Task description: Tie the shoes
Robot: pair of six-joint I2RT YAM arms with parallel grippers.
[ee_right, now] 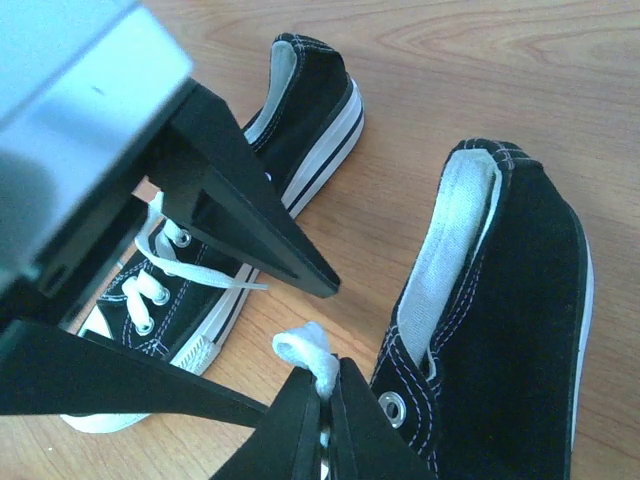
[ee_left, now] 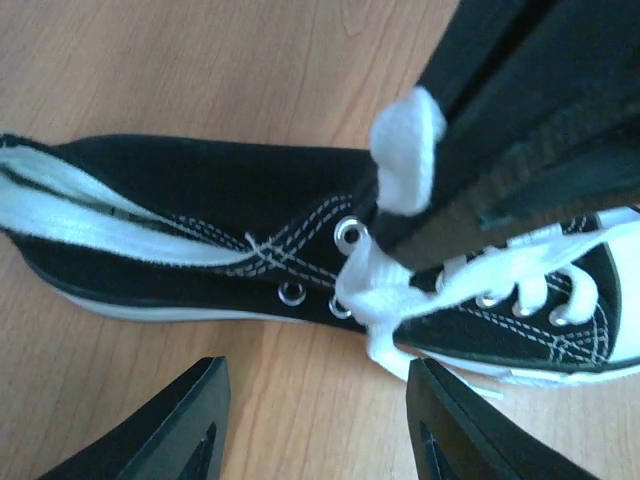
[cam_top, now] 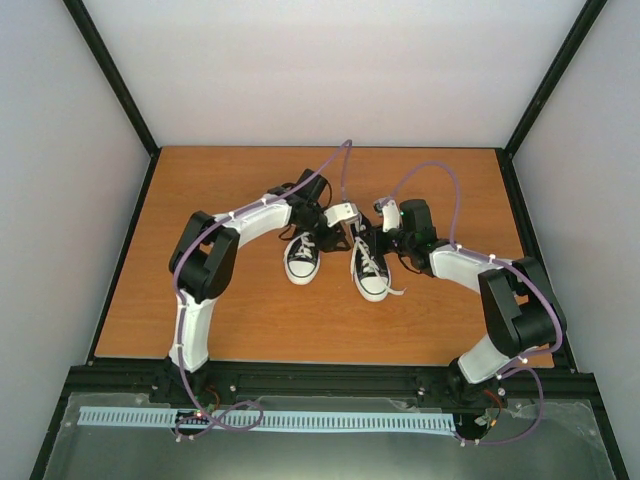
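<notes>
Two black canvas shoes with white laces and white toes stand side by side on the table: the left shoe (cam_top: 301, 258) and the right shoe (cam_top: 370, 270). My right gripper is shut on the white lace (ee_right: 305, 350) of the right shoe, pinching a loop that sticks up past its fingertips. Beside that shoe my left gripper has its fingers (ee_left: 190, 410) partly open, nothing between them but bare wood in view. In the left wrist view the right gripper's dark fingers cover part of the right shoe's tongue and lacing.
The left shoe's loose lace end (ee_right: 225, 278) hangs over its side. Both arms crowd the narrow space around the shoes. Bare wooden table (cam_top: 250, 325) lies open at the front, and walls enclose the sides and back.
</notes>
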